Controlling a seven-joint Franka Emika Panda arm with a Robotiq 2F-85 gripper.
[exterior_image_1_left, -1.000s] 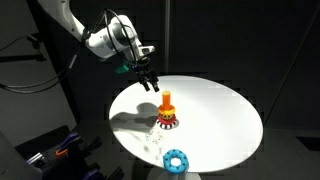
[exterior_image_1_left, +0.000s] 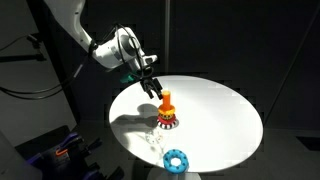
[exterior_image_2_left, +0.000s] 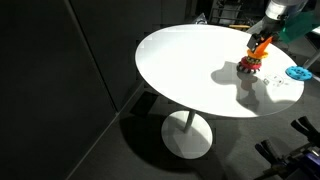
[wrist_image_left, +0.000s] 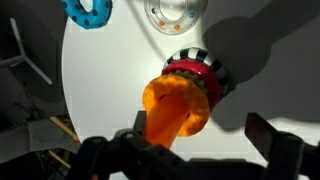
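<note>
A stacking toy (exterior_image_1_left: 167, 110) stands on the white table, with a tall orange post (exterior_image_1_left: 166, 98) on top. Its orange-yellow ring (wrist_image_left: 205, 108) sits above a red layer and a black-and-white checked base (wrist_image_left: 210, 62). Seen from the wrist, my gripper is open, one dark finger (wrist_image_left: 122, 150) left of the post and the other (wrist_image_left: 272, 140) well to the right. The orange post (wrist_image_left: 166, 118) lies much nearer the left finger in that view. In exterior view 1 the gripper hangs just left of and above the toy. Nothing is held.
A blue ring (exterior_image_1_left: 176, 161) lies at the table's near edge. A clear, whitish ring (wrist_image_left: 177, 12) lies flat near the toy's base. Much of the round white table (exterior_image_2_left: 190, 60) is bare, especially on the side away from the arm.
My arm has come slightly lower and shifted a little to the right, nearer the toy. The toy and the blue ring have stayed in place.
</note>
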